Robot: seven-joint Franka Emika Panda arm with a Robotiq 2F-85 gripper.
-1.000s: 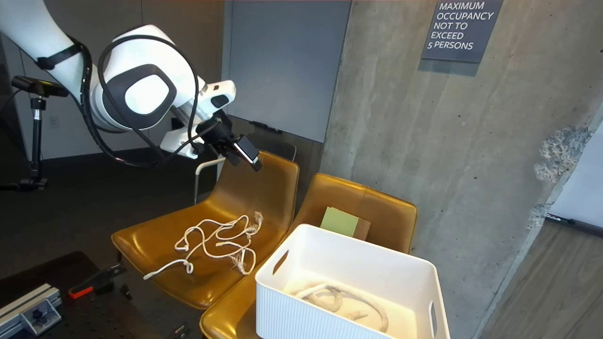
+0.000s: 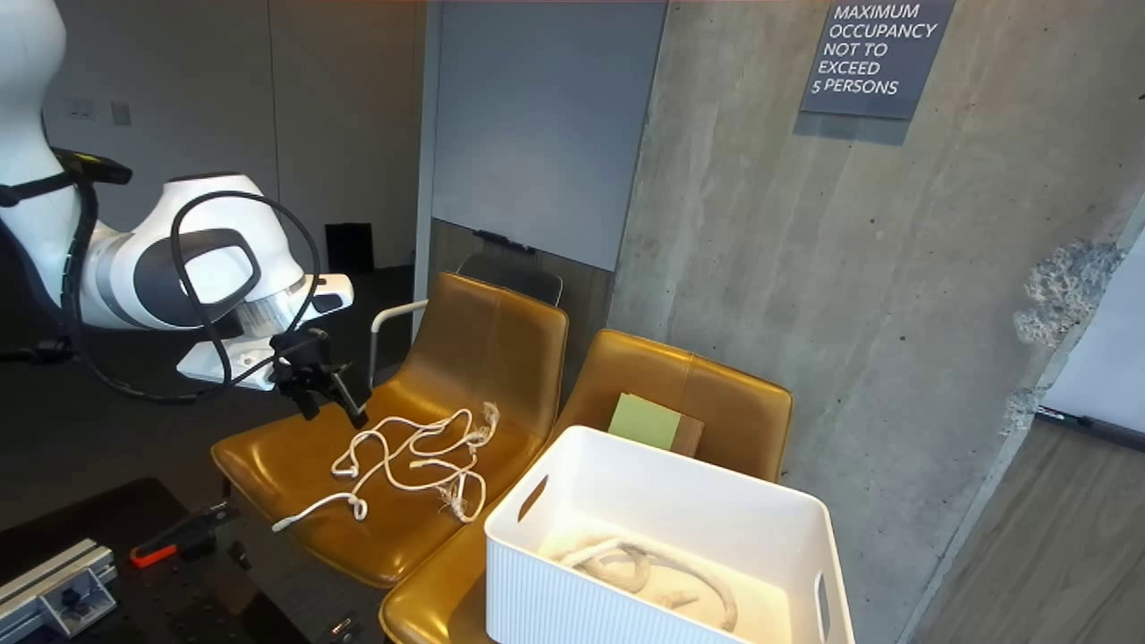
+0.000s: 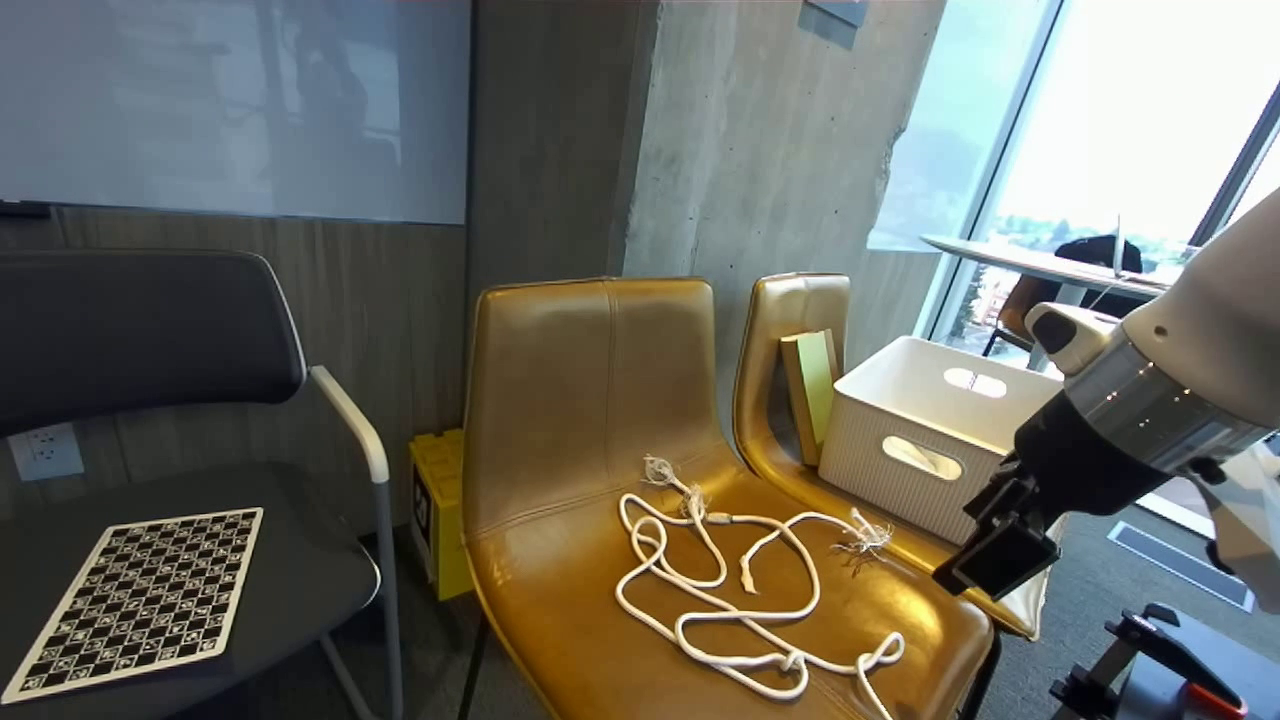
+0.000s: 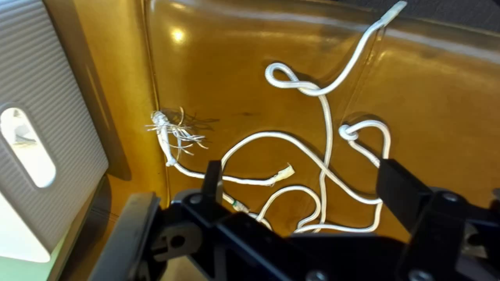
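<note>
White ropes [image 2: 386, 461] lie in loose loops on the seat of a tan chair [image 3: 576, 408], with frayed ends toward the backrest and the bin side. Above that seat hangs my gripper, its black fingers [image 4: 213, 180] wide apart. Nothing is held between them; several rope strands [image 4: 328, 136] show in the gap, on the seat below. A white bin [image 2: 665, 472] on the neighbouring chair has more rope [image 2: 644, 569] lying on its floor. The lower part of the ropes is hidden behind the gripper in the wrist view.
A green book [image 2: 644, 420] leans on the second chair's backrest, behind the bin. A dark table with a metal rail [image 2: 54, 590] is at the lower left. To one side stands a grey chair holding a checkered board [image 3: 144, 600].
The arm has come down and to the left in exterior view 1, from near the chair's backrest to low over the seat. Ropes and bin are unmoved.
</note>
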